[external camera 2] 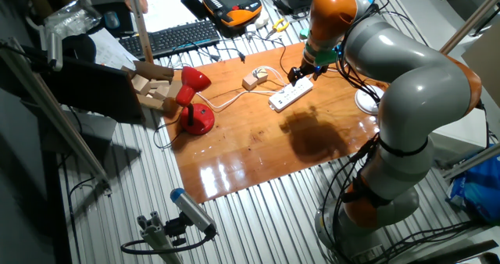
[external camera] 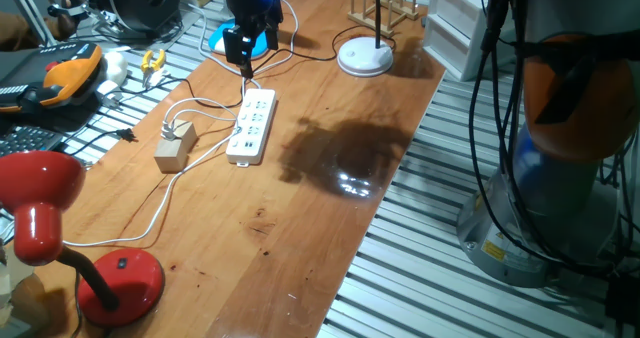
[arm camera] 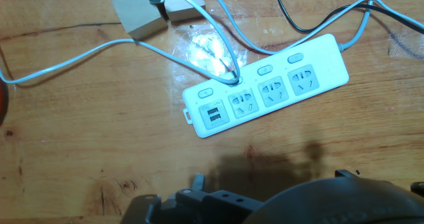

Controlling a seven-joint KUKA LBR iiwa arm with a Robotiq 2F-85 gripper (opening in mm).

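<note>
A white power strip (arm camera: 265,85) lies on the wooden table, with several sockets and two USB ports facing up. Beside it stands a small wooden block (external camera: 175,147) holding a white plug (external camera: 169,129). The plug's white cable (arm camera: 74,57) runs off across the table. My black gripper (external camera: 246,68) hangs above the table near the cable end of the strip in the first exterior view. Only its dark body shows along the bottom of the wrist view, so how its fingers stand is unclear. Nothing held can be made out.
A red lamp (external camera 2: 197,118) stands at one end of the table, a white lamp base (external camera: 365,57) near the other. A wooden rack (external camera: 385,16) is beyond it. Yellow-handled pliers (external camera: 152,64) lie off the table's edge. Bare wood (external camera: 262,218) stretches between strip and red lamp.
</note>
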